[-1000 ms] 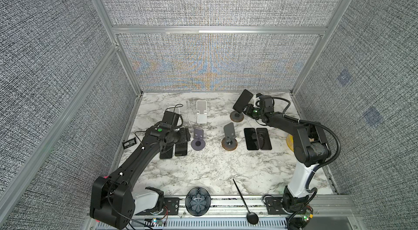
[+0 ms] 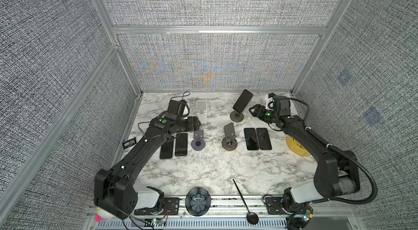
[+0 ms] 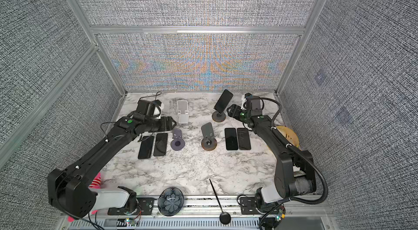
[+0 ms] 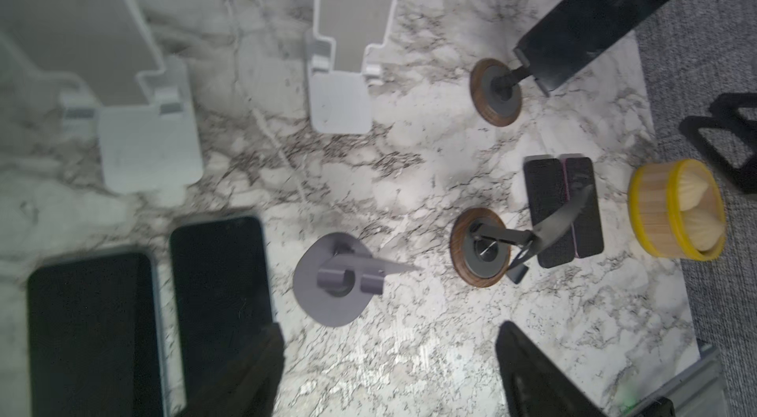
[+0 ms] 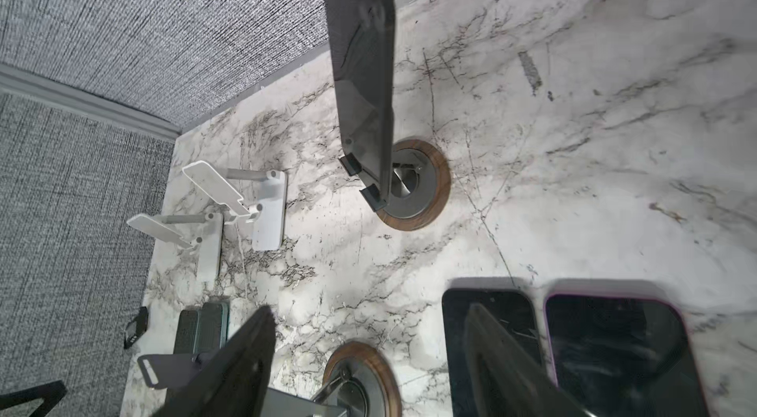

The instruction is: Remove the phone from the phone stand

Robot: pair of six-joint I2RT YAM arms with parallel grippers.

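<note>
A black phone [image 2: 243, 100] sits tilted on a round wood-based stand [image 2: 236, 116] at the back right; in the right wrist view the phone [image 5: 361, 62] stands above its base [image 5: 426, 196]. My right gripper [image 2: 253, 111] is open, to the right of that phone and apart from it. My left gripper [image 2: 196, 123] is open over the left middle, near the purple stand [image 2: 198, 144], with nothing seen between its fingers.
White stands [image 4: 142, 141] stand at the back left, a grey stand [image 3: 208, 132] in the middle, phones [image 3: 230, 138] lie flat on both sides. A yellow-rimmed container [image 4: 676, 208] is at the right. The front middle is mostly clear.
My right gripper has drawn back rightward from the phone on its stand. My left gripper has moved up and rightward. The phone has not moved.
</note>
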